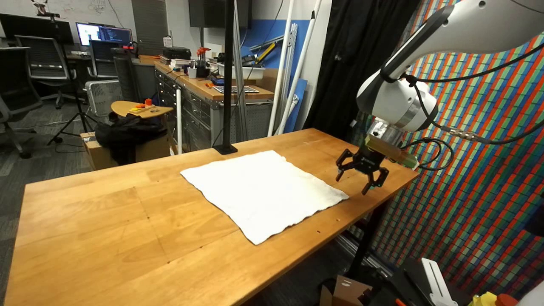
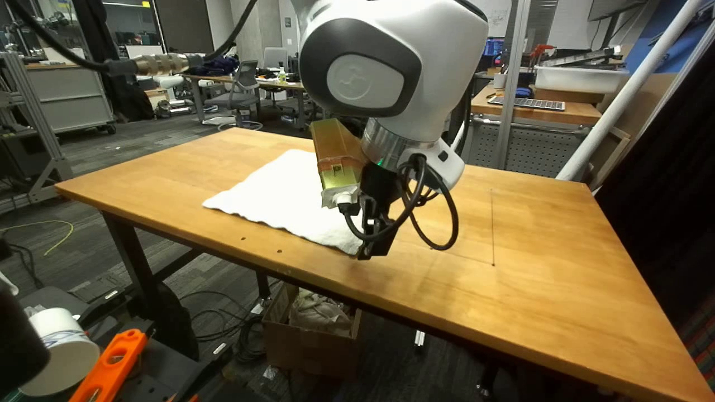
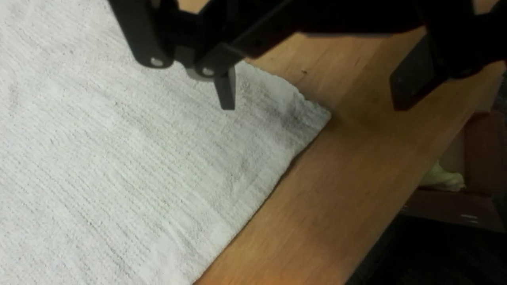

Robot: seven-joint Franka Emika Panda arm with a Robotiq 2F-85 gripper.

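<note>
A white cloth (image 1: pixel 265 194) lies spread flat on the wooden table, one corner pointing toward the robot's side. My gripper (image 1: pixel 352 184) stands open just above the table near that corner, its fingers well apart with nothing between them. In the wrist view the cloth (image 3: pixel 142 166) fills the left side, and its corner shows below and between the fingertips of the gripper. The second exterior view shows the cloth (image 2: pixel 281 194) partly hidden behind the arm; there the gripper (image 2: pixel 373 251) is seen side-on.
Bare wooden table (image 1: pixel 102 229) stretches left of the cloth. A black post (image 1: pixel 225 148) stands at the table's far edge. The near table edge runs close to the cloth's corner, with a cardboard box (image 2: pixel 311 335) on the floor below.
</note>
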